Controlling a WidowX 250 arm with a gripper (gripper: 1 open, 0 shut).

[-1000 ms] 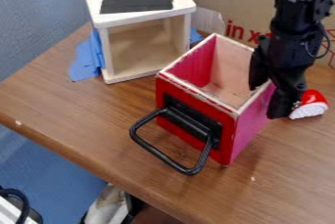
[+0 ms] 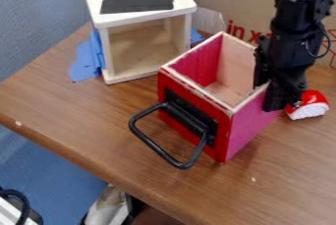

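A red and pink open-topped box (image 2: 249, 131) with a black handle (image 2: 164, 150) on its front stands on the wooden table. My black gripper (image 2: 273, 89) reaches down at the box's right rim; whether its fingers are open or shut on the rim is hard to tell. A small red and white object (image 2: 309, 107) lies to the right of the box, partly behind the arm.
A white wooden cabinet (image 2: 132, 47) with an open front stands at the back left on a blue cloth (image 2: 85, 62). The table's left edge drops to a blue floor. The table's front left is clear. Cardboard stands behind.
The box and my gripper have shifted very slightly; otherwise little differs.
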